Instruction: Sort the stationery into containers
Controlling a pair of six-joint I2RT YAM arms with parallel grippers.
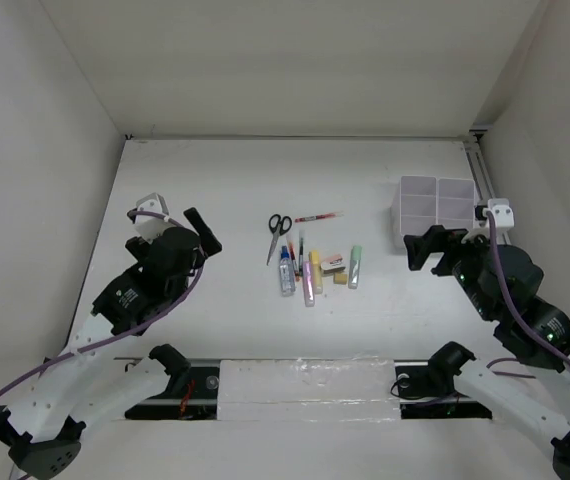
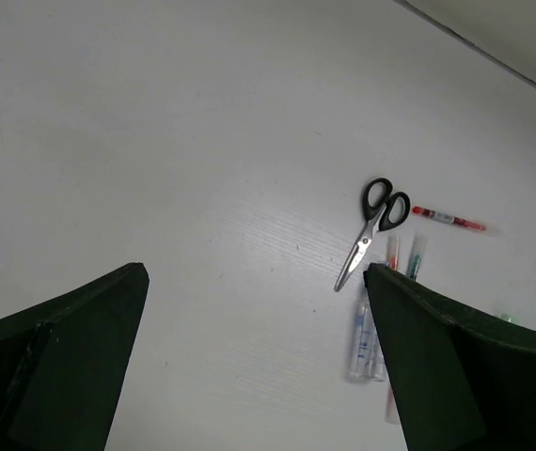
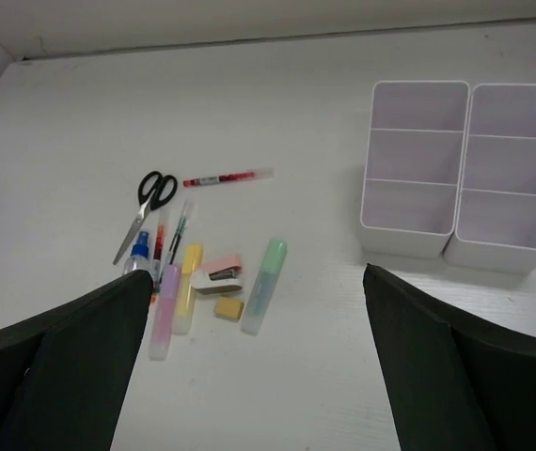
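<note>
Scissors with black handles (image 1: 279,226) lie at mid-table, a red pen (image 1: 317,216) to their right. Below them are a blue-capped bottle (image 1: 287,272), a pink marker (image 1: 308,283), a yellow marker (image 1: 316,271), a small pink and white stapler (image 1: 332,265), a small tan block (image 1: 340,278) and a green marker (image 1: 354,267). Two slim pens (image 3: 175,235) lie among them. At the right stand two white containers, a left one (image 3: 413,155) and a right one (image 3: 515,164), their compartments empty. My left gripper (image 1: 170,228) is open and empty, left of the scissors. My right gripper (image 1: 424,252) hangs open in front of the containers.
The table's left side (image 2: 155,188) is bare, and so is the strip between the green marker and the containers. A wall (image 1: 295,80) rises behind the table's back edge. Clear plastic film (image 1: 305,390) covers part of the front edge.
</note>
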